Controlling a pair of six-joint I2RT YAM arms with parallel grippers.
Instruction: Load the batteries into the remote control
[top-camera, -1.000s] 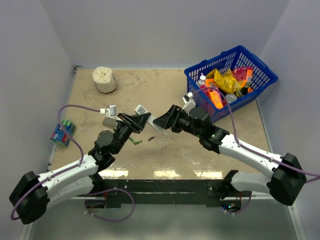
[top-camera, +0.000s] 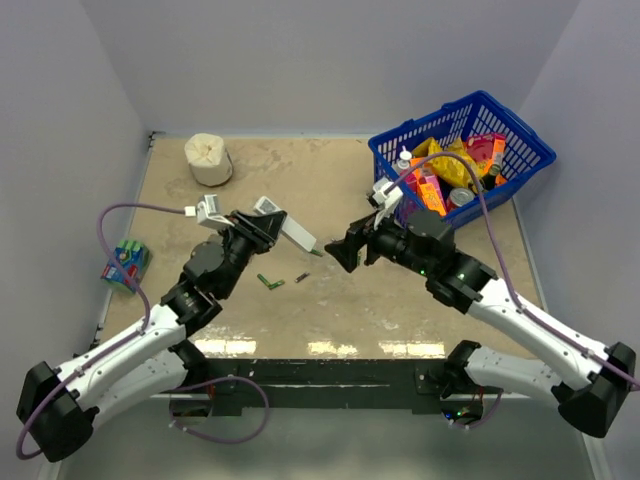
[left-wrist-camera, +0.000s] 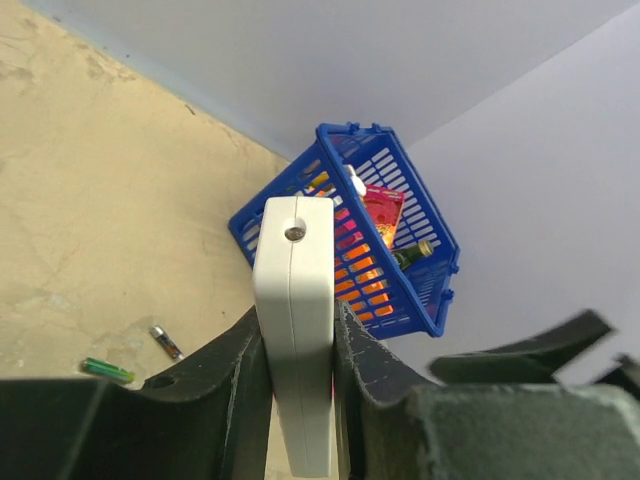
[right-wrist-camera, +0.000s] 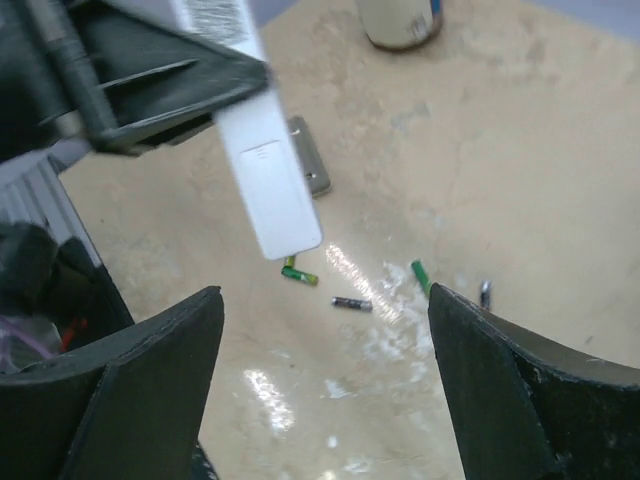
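Observation:
The white remote is gripped by my left gripper, raised above the table; in the left wrist view the remote stands end-on between the fingers, and in the right wrist view it hangs at upper left. My right gripper is apart from it, to the right, its fingers separated with nothing between them. Small batteries lie loose on the table below: a green one, a dark one and several others.
A blue basket of groceries stands at back right, a white roll at back left, and a green box at the left edge. A grey object lies on the table. The table's middle is otherwise fairly clear.
My right gripper has let go of the remote's end and moved down and right. My left gripper has moved up and left with the remote.

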